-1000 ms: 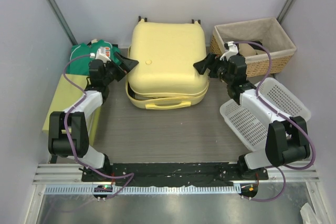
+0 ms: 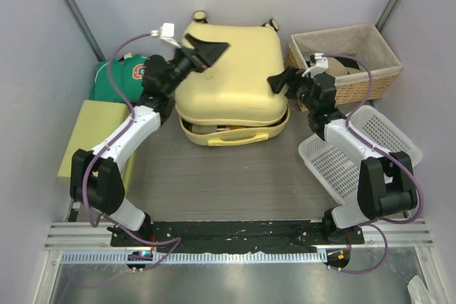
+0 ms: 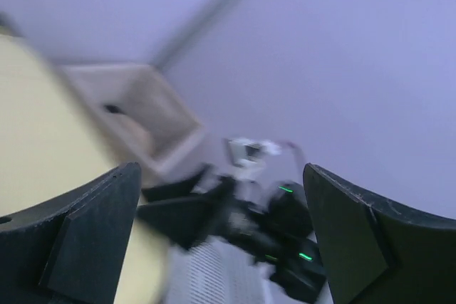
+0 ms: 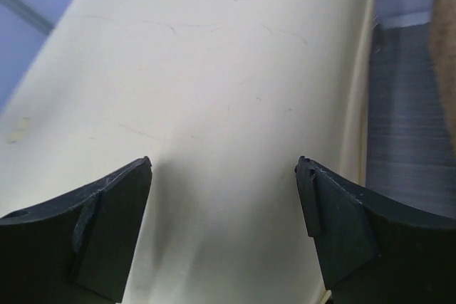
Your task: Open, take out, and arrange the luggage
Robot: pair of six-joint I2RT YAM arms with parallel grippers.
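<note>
The pale yellow suitcase (image 2: 235, 83) lies at the back middle of the table, its handle (image 2: 238, 139) facing the front. Its lid stands slightly raised, and some contents (image 2: 206, 129) show in the dark gap along the front. Over the upper part of the lid is my left gripper (image 2: 214, 53), blurred by motion; in its own wrist view the fingers (image 3: 92, 236) are spread with nothing between them. At the lid's right edge is my right gripper (image 2: 278, 82). Its fingers (image 4: 107, 229) are apart, with the lid surface (image 4: 221, 105) in front of them; contact cannot be made out.
A lined wicker basket (image 2: 385, 72) with items inside stands at the back right. In front of it lies a white perforated tray (image 2: 335, 165). A green cloth item (image 2: 114, 80) and a yellow-green box (image 2: 92, 133) occupy the left. The front middle table (image 2: 228, 183) is clear.
The lid's front has risen and the gap widened, showing contents. The suitcase shifted slightly right. My left gripper moved from the suitcase's left edge to over the lid; the right gripper moved little.
</note>
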